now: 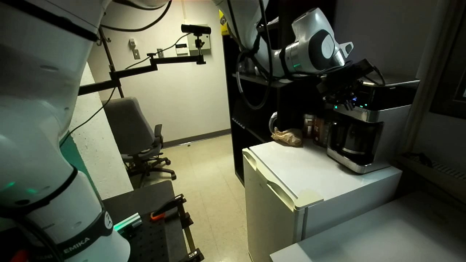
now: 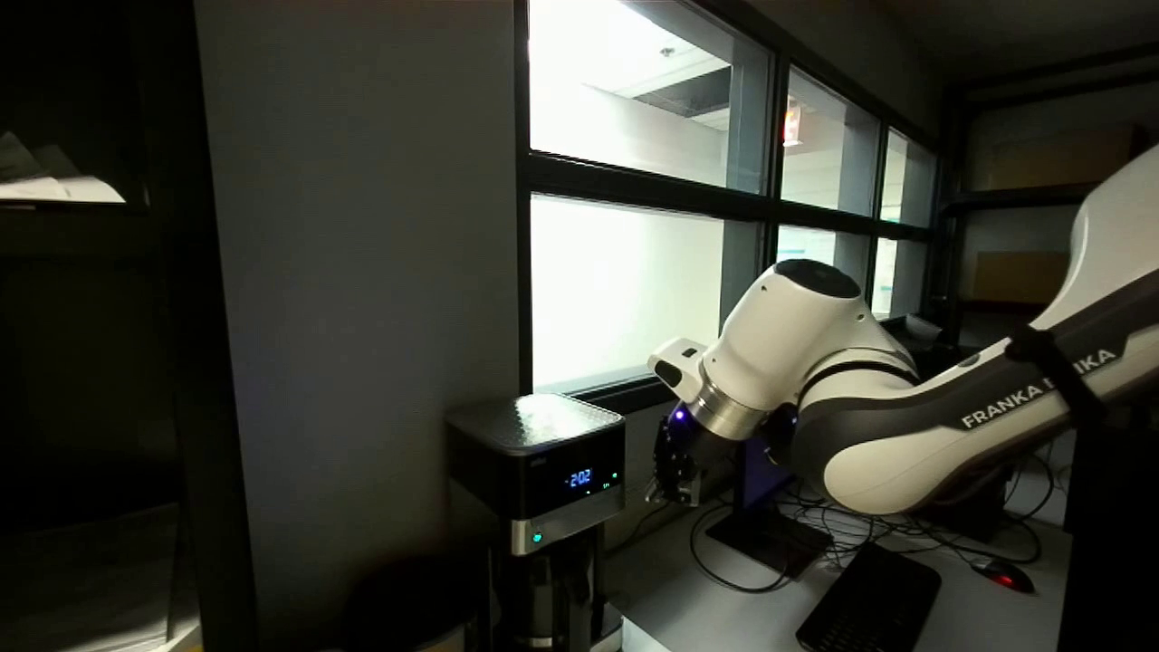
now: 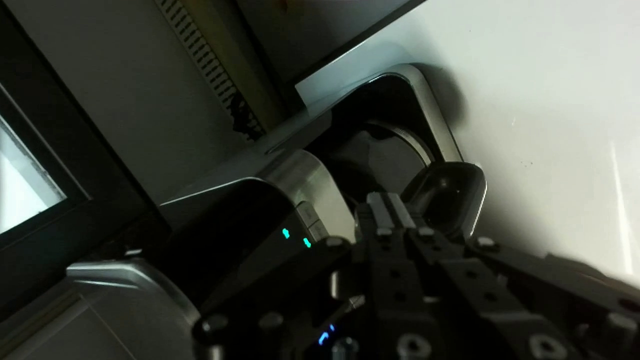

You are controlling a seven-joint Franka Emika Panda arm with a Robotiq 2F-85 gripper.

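Observation:
A black and silver coffee maker (image 1: 395, 126) stands on the white fridge top, its blue clock and green lights lit. Its glass carafe (image 1: 359, 139) sits inside, with the dark handle (image 3: 447, 195) facing outward in the wrist view. My gripper is shut, and nothing shows between its fingertips. In the first exterior view the gripper (image 1: 348, 104) is just before the control panel, partly covering the clock. The second exterior view puts the gripper (image 2: 674, 498) to the right of the coffee maker (image 2: 538, 473), with a small gap visible there. It does not touch the panel.
A crumpled brown bag (image 1: 288, 137) and jars (image 1: 309, 126) stand beside the coffee maker. The front of the fridge top (image 1: 297, 168) is clear. A keyboard (image 2: 875, 598) and loose cables lie on the desk; a window (image 2: 630, 288) is behind.

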